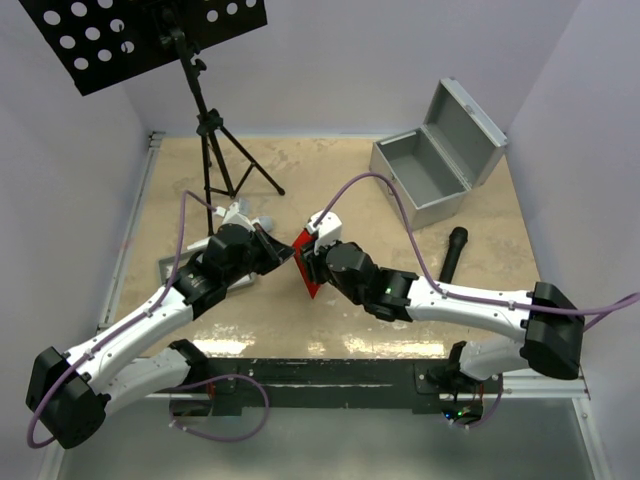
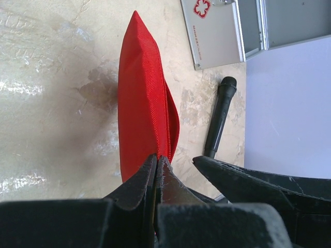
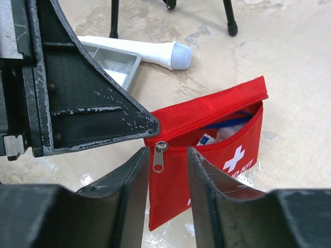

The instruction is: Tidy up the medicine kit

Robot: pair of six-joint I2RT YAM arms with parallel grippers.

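The red first-aid pouch (image 3: 222, 150) hangs above the table, its top unzipped far enough to show a blue item and small packets inside. My left gripper is shut at the pouch's near end, pinching the thin fabric edge. My right gripper stands part open in front of that same end. The metal zipper pull (image 3: 158, 160) shows between its fingertips, close to the left one and not gripped. From above, the pouch (image 1: 303, 265) is seen edge-on between the two arms. The grey metal case (image 1: 425, 165) stands with its lid up, its visible inside empty.
A black microphone (image 1: 454, 255) lies to the right. A white microphone (image 3: 155, 53) rests by a grey tray (image 3: 129, 67) at the left. Behind the left arm stands a black tripod stand (image 1: 208, 125). Bare table shows between pouch and case.
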